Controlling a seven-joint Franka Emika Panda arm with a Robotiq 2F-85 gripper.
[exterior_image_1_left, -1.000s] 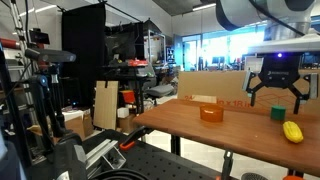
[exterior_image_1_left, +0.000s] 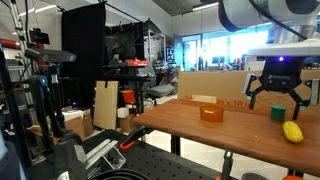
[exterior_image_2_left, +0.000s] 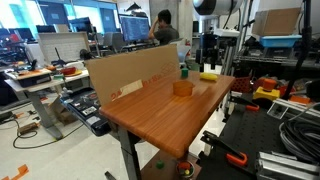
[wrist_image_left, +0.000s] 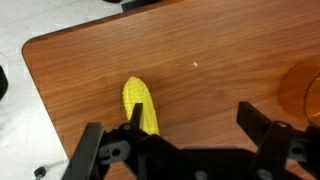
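A yellow, corn-like object (wrist_image_left: 140, 104) lies on the wooden table, left of centre in the wrist view; the same yellow object (exterior_image_1_left: 292, 131) is near the table's right side in the first exterior view. Above the table hangs my gripper, open and empty, its dark fingers wide apart. An orange bowl (exterior_image_1_left: 211, 113) stands apart from the yellow object, and part of the orange bowl (wrist_image_left: 302, 90) shows at the right edge of the wrist view. Behind the yellow object is a green item (exterior_image_1_left: 278, 113), apart from it.
The wooden table (exterior_image_2_left: 165, 128) has bare surface around the bowl. A tall cardboard panel (exterior_image_2_left: 130, 78) runs along one long side. The table's edge (wrist_image_left: 45, 100) lies close to the yellow object.
Slight motion only: the gripper sits a touch lower than about a second ago. The yellow object, bowl and green item have stayed in place.
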